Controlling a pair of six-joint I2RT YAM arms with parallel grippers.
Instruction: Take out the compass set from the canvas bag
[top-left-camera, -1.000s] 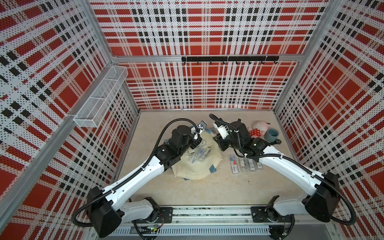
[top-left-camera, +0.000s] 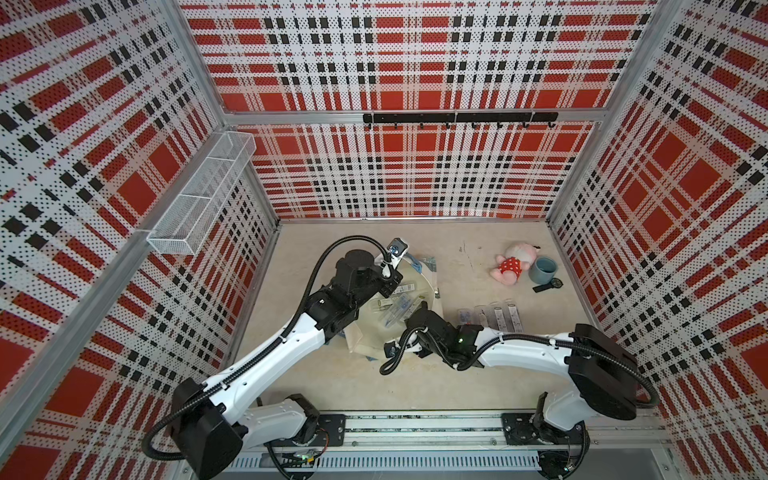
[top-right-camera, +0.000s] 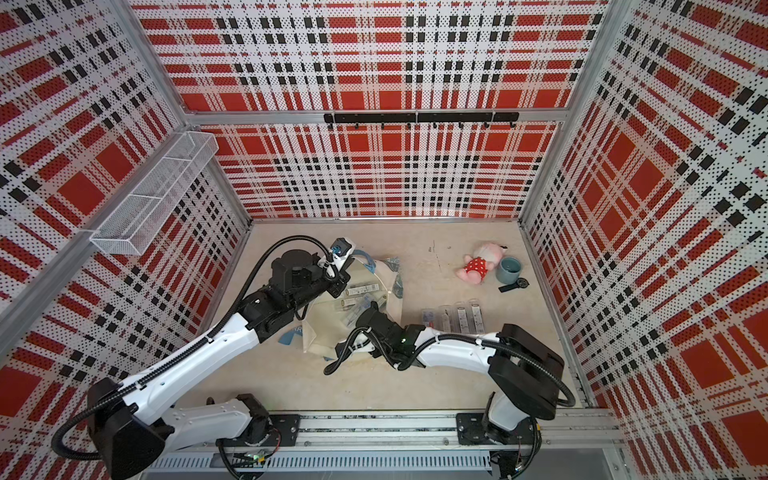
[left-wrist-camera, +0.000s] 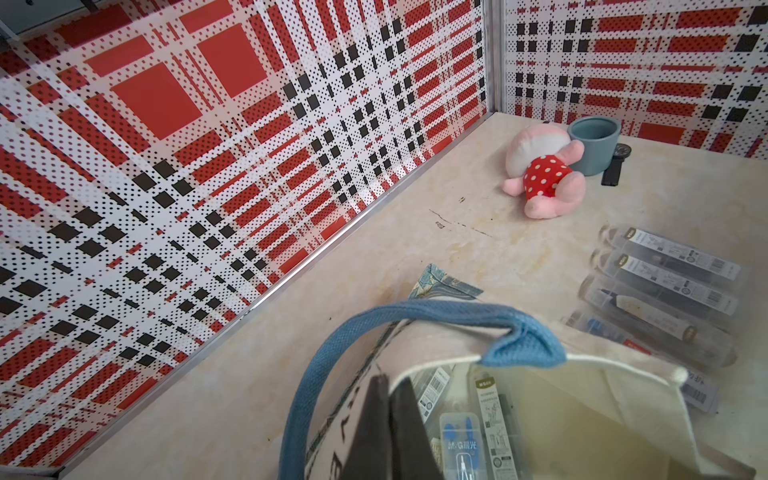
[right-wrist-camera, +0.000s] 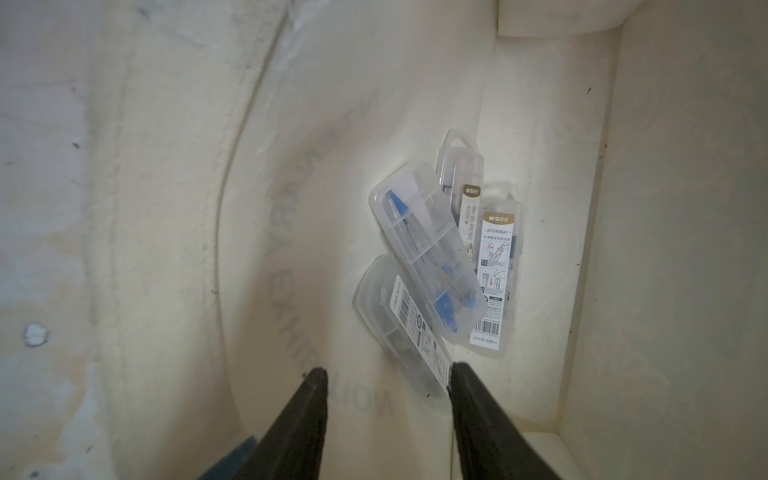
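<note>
The cream canvas bag (top-left-camera: 368, 336) lies open in the middle of the table, blue handle (left-wrist-camera: 328, 352) at its far rim. In the left wrist view my left gripper is shut at that rim; the cream edge reaches its tips, though whether it is pinched is unclear. My right gripper is open, looking into the bag with nothing between its fingers. Inside lie several clear plastic cases: one with blue compass parts (right-wrist-camera: 424, 248), one with a white label (right-wrist-camera: 496, 272) and others beside them.
Several clear cases (left-wrist-camera: 664, 280) lie in a row right of the bag. A pink plush toy (left-wrist-camera: 544, 184), blue-grey cup (left-wrist-camera: 592, 148) and black watch (left-wrist-camera: 614, 168) stand at the back right. A wire basket (top-left-camera: 200, 192) hangs on the left wall.
My right arm has swung down and leftward from above the table's middle right to the bag's front part. My left arm has stayed almost still.
</note>
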